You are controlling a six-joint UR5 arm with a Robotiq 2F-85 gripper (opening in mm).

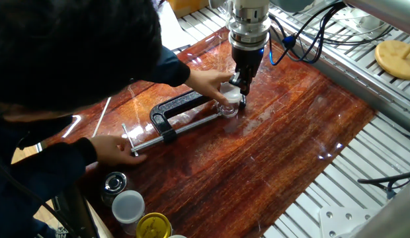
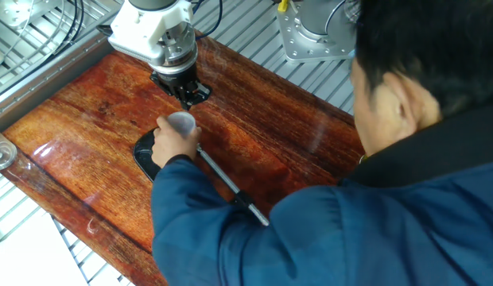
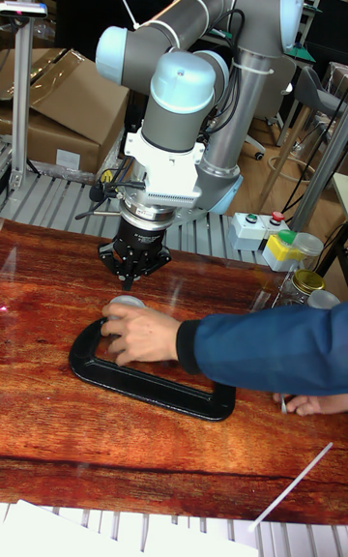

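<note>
A clear jar with a whitish lid stands at the end of a black bar clamp, which lies flat on the table. A person's hand holds the jar from the side; the other hand is at the handle end of the clamp's screw rod. My gripper points down right beside the jar. From exterior view 2 the lid shows just in front of the gripper, partly covered by the hand. Whether the fingers are apart or together does not show clearly.
Several jars, one with a gold lid, stand at the table's near left edge. The person's arm reaches across the work area. Bare wooden tabletop lies right of the clamp. Black cables hang behind the arm.
</note>
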